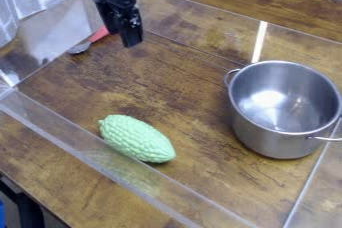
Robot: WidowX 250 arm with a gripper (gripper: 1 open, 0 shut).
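My black gripper (120,34) hangs at the top left over a red-handled utensil (83,44), partly hidden behind it, with a metal end showing. Whether the fingers are open or shut is unclear. A pale green bumpy vegetable (135,138) lies at the lower middle. A steel pot (274,122) with side handles stands on the right.
The wooden work surface (147,92) is clear in the middle. Transparent panels edge it at left, front, right and back. A grey curtain-like backdrop is at the top left.
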